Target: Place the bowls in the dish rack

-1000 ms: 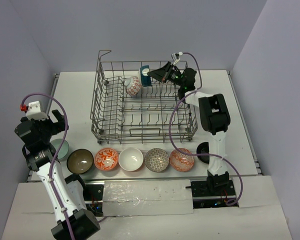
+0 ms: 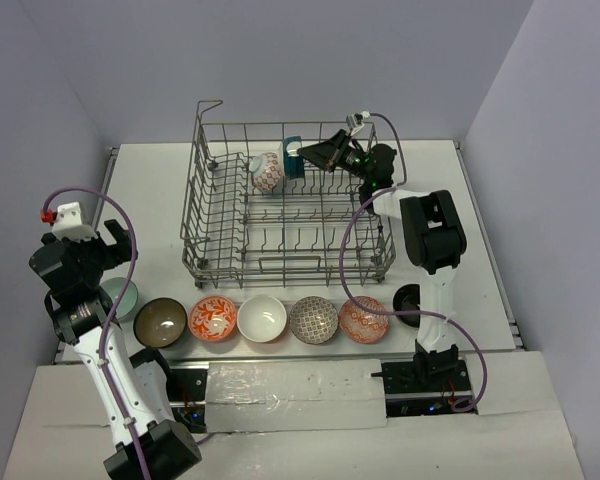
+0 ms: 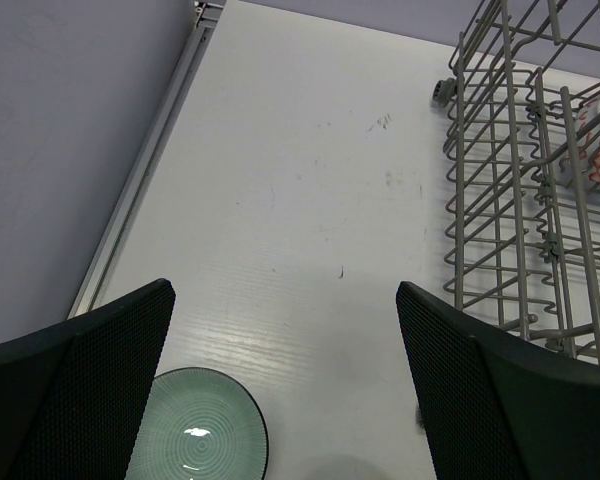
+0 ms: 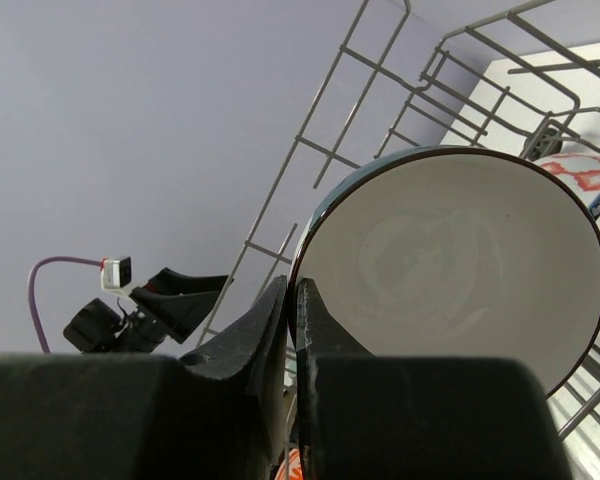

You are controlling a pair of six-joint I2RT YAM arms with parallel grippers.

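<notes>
In the dish rack (image 2: 242, 280), at the back, my right gripper (image 2: 304, 152) is shut on the rim of a blue bowl (image 2: 293, 168), held on its side; in the right wrist view its white inside (image 4: 450, 260) faces me. A red-patterned bowl (image 2: 265, 172) sits tipped in the rack just left of it. My left gripper (image 2: 120, 242) hangs open and empty at the left, above the table beside a pale green bowl (image 3: 200, 430). Along the front stand several bowls: brown (image 2: 160, 322), orange (image 2: 212, 318), white (image 2: 261, 318), grey patterned (image 2: 313, 320), red (image 2: 363, 322) and others.
The rack's wire walls surround the held bowl; in the left wrist view the rack edge (image 3: 520, 200) lies right of my left gripper. The table (image 3: 310, 150) left of the rack is clear. Grey walls enclose the left, right and back.
My right arm and the blue bowl have moved very slightly, a little down and to the right in the top view. The left arm has stayed still.
</notes>
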